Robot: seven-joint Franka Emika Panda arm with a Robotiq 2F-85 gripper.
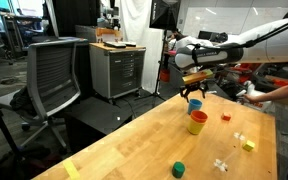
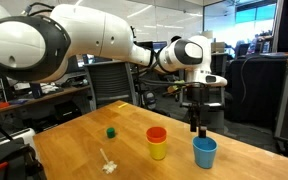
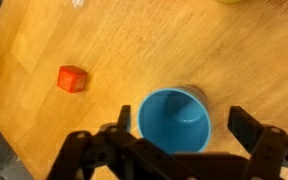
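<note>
A blue cup (image 2: pixel 204 152) stands upright on the wooden table, its empty inside (image 3: pixel 174 123) facing up in the wrist view. Directly over it is my gripper (image 2: pixel 198 130), pointing down and open. In the wrist view the two dark fingers (image 3: pixel 242 126) stand wide apart on opposite sides of the cup's opening, and nothing is held. Whether the fingertips reach below the rim is hard to tell. Close by stands a yellow cup (image 2: pixel 158 148) with a red inside (image 1: pixel 198 116).
Around the cups lie a red block (image 3: pixel 72 79), a yellow block (image 1: pixel 248 145), a green object (image 1: pixel 178 170) and a small white item (image 2: pixel 108 162). A dark chair (image 1: pixel 42 85) stands beyond the table edge. The table's left half in exterior view 1 is mostly clear.
</note>
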